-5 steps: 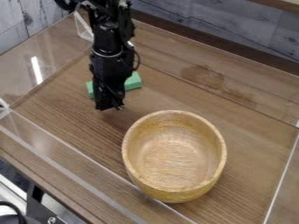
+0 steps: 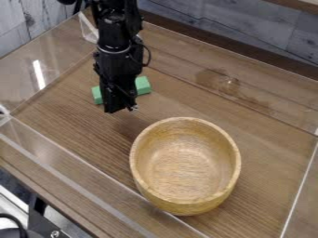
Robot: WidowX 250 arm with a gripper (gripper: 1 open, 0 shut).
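Note:
My black gripper hangs over the wooden table at the upper left, its fingers pointing down, shut with nothing visible between them. Just behind it lies a green block, partly hidden by the gripper and arm. A round light wooden bowl sits in the lower right, apart from the gripper.
The table's right half is clear apart from the bowl. Walls run along the back and left edges, and cables lie at the lower left corner beyond the table's edge.
The gripper and arm have shifted slightly, rising a little. The green block and bowl look to be in about the same places.

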